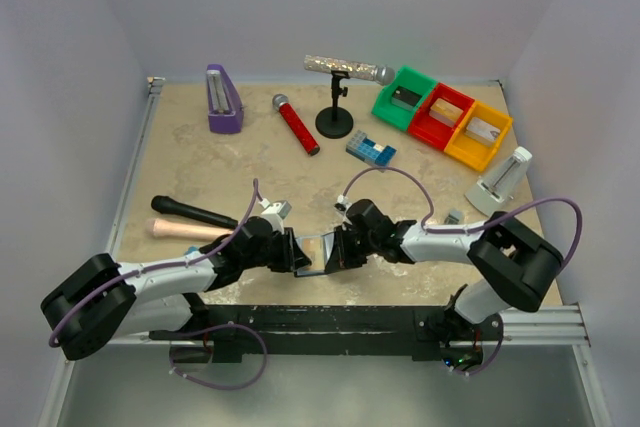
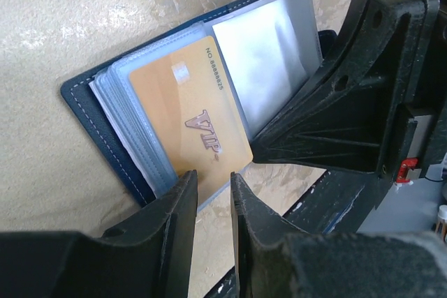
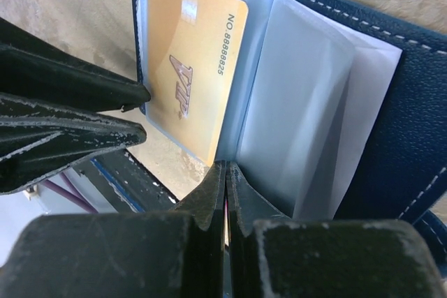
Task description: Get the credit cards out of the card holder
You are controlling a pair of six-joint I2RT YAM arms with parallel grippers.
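The card holder has a dark blue stitched cover [image 2: 75, 97] and lies opened out on the table. A gold VIP card [image 2: 185, 95] shows inside its clear sleeve, and a pale empty-looking sleeve [image 3: 297, 82] stands up beside it. My left gripper is at the card's lower edge, fingers slightly apart, with no clear grip on the card. My right gripper is shut, its tips low against the sleeve beside the card's corner. Nothing shows between them. From above, both grippers largely cover the holder [image 1: 313, 253].
A black microphone [image 1: 195, 211] and a beige rod [image 1: 185, 230] lie behind the left arm. Green, red and yellow bins [image 1: 482, 152] stand at the back right. A blue brick piece [image 1: 371, 149] sits mid-back. The table centre is free.
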